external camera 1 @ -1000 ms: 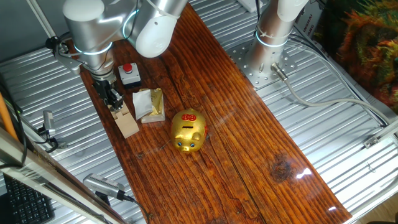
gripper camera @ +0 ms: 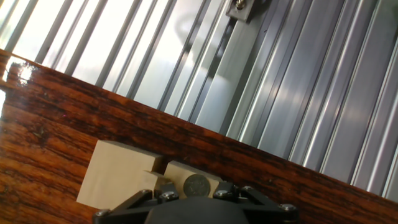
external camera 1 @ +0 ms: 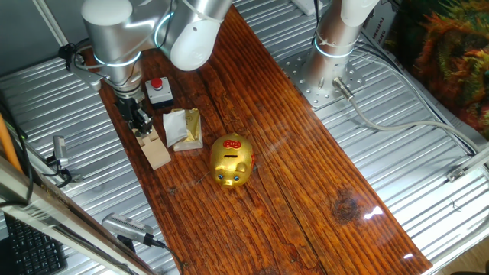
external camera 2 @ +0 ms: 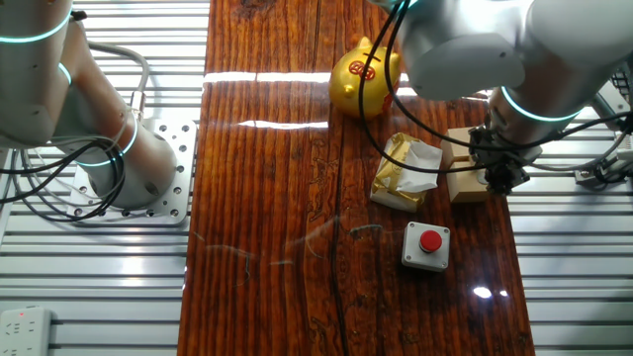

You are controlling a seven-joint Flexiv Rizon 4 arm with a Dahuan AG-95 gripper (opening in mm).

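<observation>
A round, dull coin (gripper camera: 196, 186) shows face-on in the wrist view, against the narrower part of a pale wooden block (gripper camera: 118, 174). My gripper is open at that end of the block, with a fingertip to either side of the coin and a visible gap on both sides. Its black base hides the lower part of this spot. In exterior view 1 the gripper (external camera 1: 139, 124) is low over the far end of the block (external camera 1: 155, 150). A golden piggy bank (external camera 1: 231, 162) with a dark slot on top stands near the table's middle.
Beside the block lies a gold-and-white packet (external camera 1: 183, 128). A red-topped button box (external camera 1: 159, 91) stands close behind the gripper. The table's edge runs close along the block's outer side; bare wood (external camera 1: 306, 198) stretches beyond the piggy bank.
The upper part of the arm has shifted very slightly to the right in exterior view 1. The block, packet, button box and piggy bank have not moved.
</observation>
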